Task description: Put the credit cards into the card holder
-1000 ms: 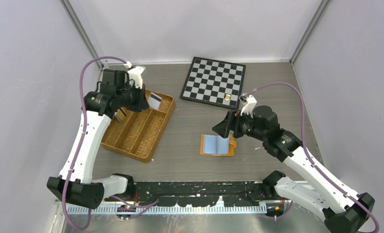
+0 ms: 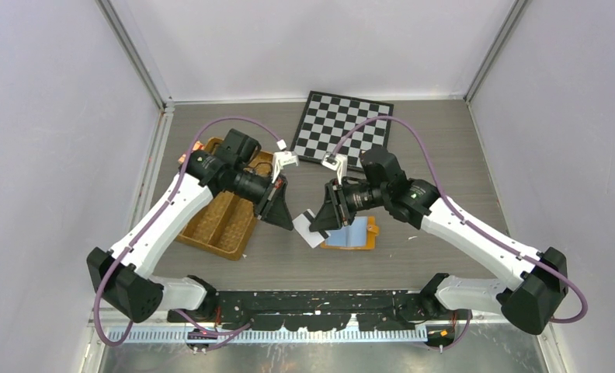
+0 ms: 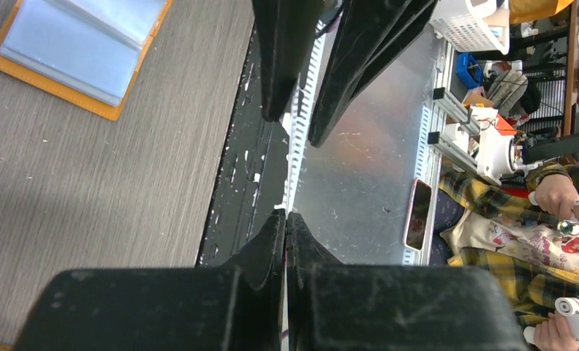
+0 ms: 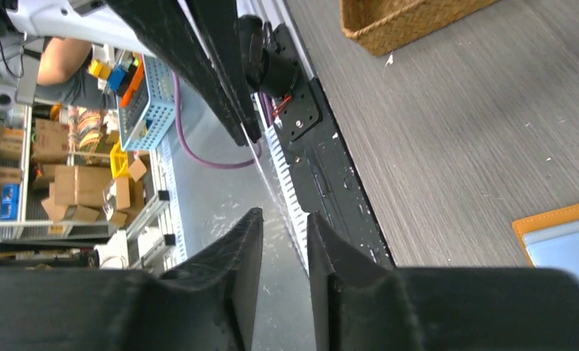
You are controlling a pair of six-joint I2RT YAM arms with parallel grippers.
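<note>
A white card with a dark stripe (image 2: pixel 308 237) is held between the two grippers in the top view, above the table. My left gripper (image 2: pixel 292 226) is shut on its left edge; its fingertips meet in the left wrist view. My right gripper is part open, its fingers on either side of the card, which shows edge-on as a thin pale line (image 4: pixel 267 178) in the right wrist view. The orange card holder (image 2: pixel 349 232) lies spread on the table, its clear bluish sleeves (image 3: pixel 82 47) facing up, partly below the right gripper.
A woven divided basket (image 2: pixel 220 225) stands at the left under my left arm. A black-and-white checkerboard (image 2: pixel 342 124) lies at the back. Bare table (image 2: pixel 436 256) surrounds the holder's front and right.
My left gripper has carried the card from over the basket rightward and forward to the middle. The right gripper has moved left to meet it and now overlaps the card's striped end.
</note>
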